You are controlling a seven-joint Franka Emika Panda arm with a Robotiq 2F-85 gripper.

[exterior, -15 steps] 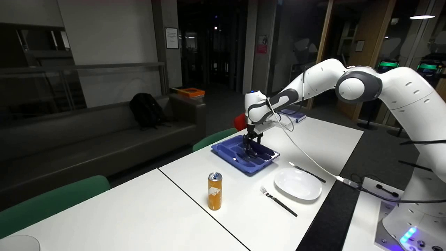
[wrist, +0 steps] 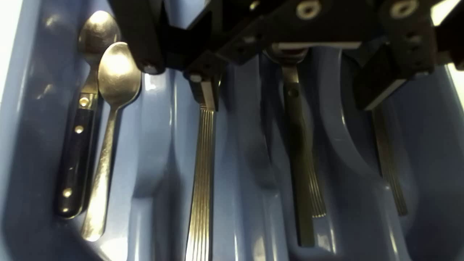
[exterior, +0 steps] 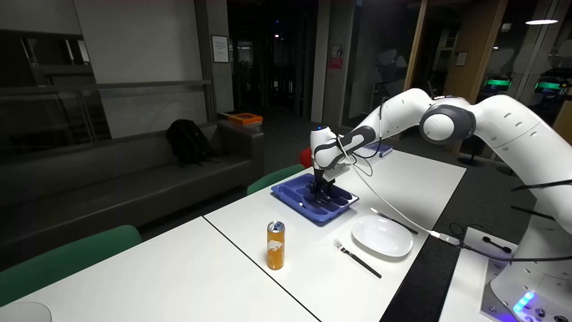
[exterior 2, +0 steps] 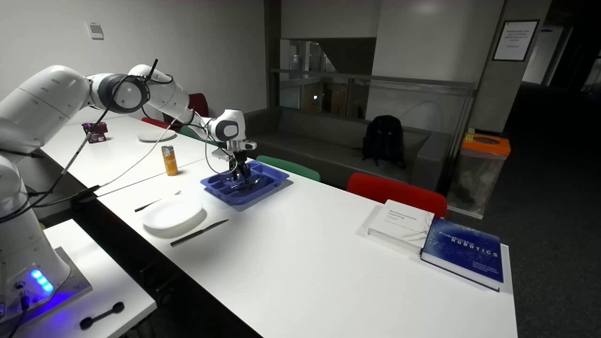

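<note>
A blue cutlery tray [exterior: 298, 205] lies on the white table, and my gripper is down at it with open fingers. In the wrist view, a dark-handled spoon [wrist: 77, 161] and a metal spoon [wrist: 117, 80] share the left compartment. A ribbed metal handle [wrist: 202, 174] runs down from behind one of my fingers [wrist: 209, 93]; its head is hidden. Between the fingers lie a dark handle [wrist: 300, 174] and, partly under it, another ribbed handle [wrist: 316, 195]. A further ribbed handle [wrist: 389, 169] sits beneath the other finger. Nothing is visibly clamped.
Near the tray stand an orange can [exterior: 275, 247] and a white plate [exterior: 382, 236], with a fork [exterior: 358, 258] and a knife [exterior: 394, 220] on either side of the plate. Two books [exterior 2: 401, 220] rest at the table's far end. Bare table separates them from the tray.
My gripper has come down into the tray and shifted slightly left in exterior view 1. The tray, can, plate, fork and knife have stayed in place.
</note>
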